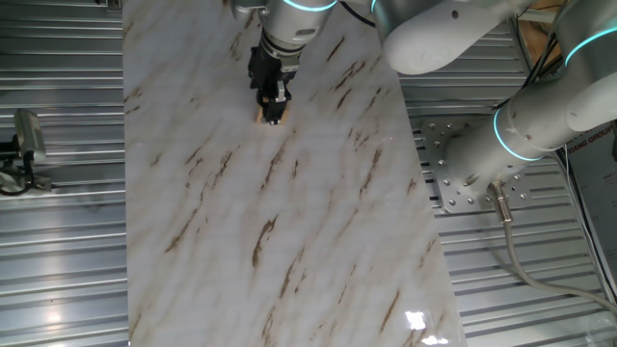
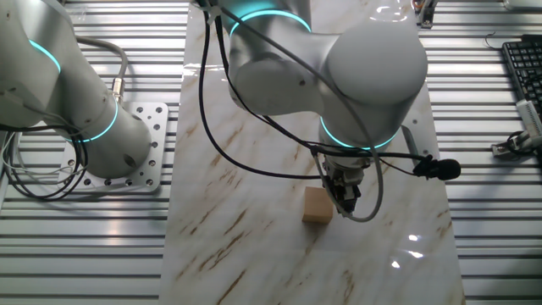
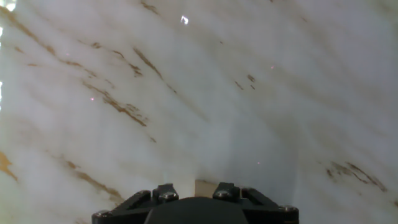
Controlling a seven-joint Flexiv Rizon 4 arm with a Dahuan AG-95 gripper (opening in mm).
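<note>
A small tan wooden block [image 2: 318, 206] rests on the marble-patterned table. My black gripper [image 1: 274, 112] hangs over the block in exterior view 1, hiding most of it. Exterior view 2 shows the gripper just right of the block in the image, its tips partly behind a loop of cable. At the bottom of the wrist view the gripper is open, with fingers [image 3: 166, 193] spread apart. A top strip of the block [image 3: 204, 187] appears in the gap, nearer the right finger; the rest is hidden by the gripper body.
The marble tabletop [image 1: 318, 241] is otherwise bare. Slatted metal decking [image 1: 63, 251] runs along both sides. Loose cables [image 2: 254, 169] hang from the arm. A keyboard [image 2: 523, 63] lies off the table.
</note>
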